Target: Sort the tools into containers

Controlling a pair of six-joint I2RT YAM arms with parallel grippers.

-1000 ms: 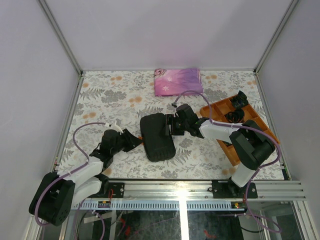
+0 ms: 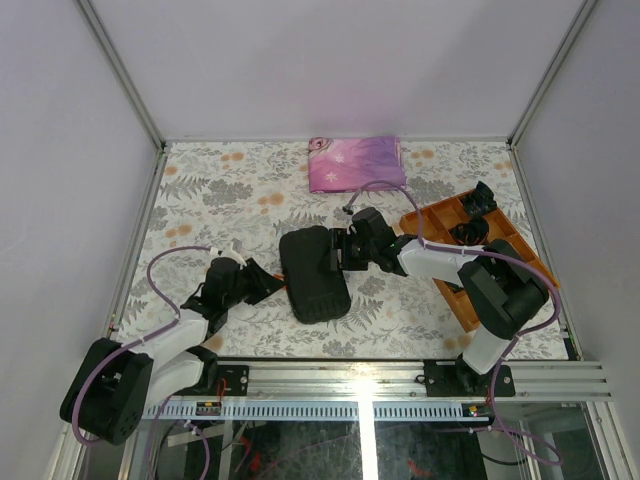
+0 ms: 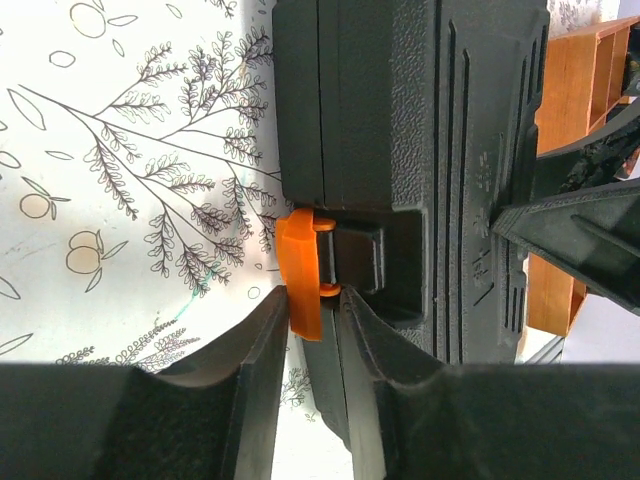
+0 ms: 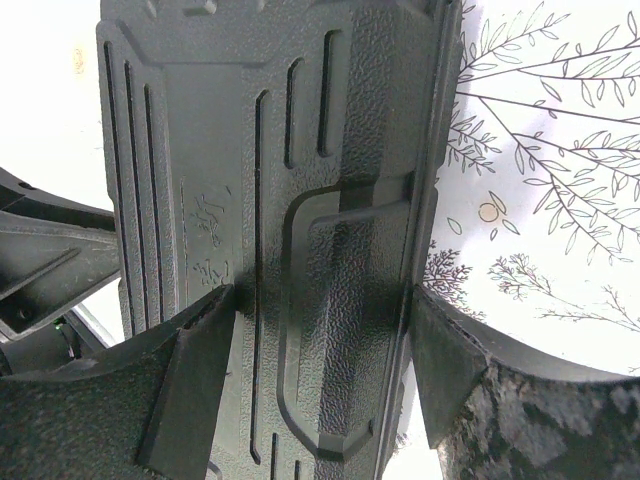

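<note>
A black plastic tool case [image 2: 315, 275] lies closed near the middle of the table, its long side running front to back. An orange latch [image 3: 298, 270] sits on its left side, by a recess. My left gripper is at that latch, fingers part open. The latch's lower end lies between its fingers, nearer the left one, with a gap to the right one. From the right, my right gripper is shut on the case's right edge, one finger over the top face, the other along the side.
An orange compartment container [image 2: 465, 312] stands at the right, partly under my right arm, with a coiled black cable [image 2: 470, 231] and another black item [image 2: 479, 198] in it. A folded pink cloth [image 2: 355, 163] lies at the back. The left and rear-left table is clear.
The left arm has shifted very slightly. The case and the right arm look unmoved.
</note>
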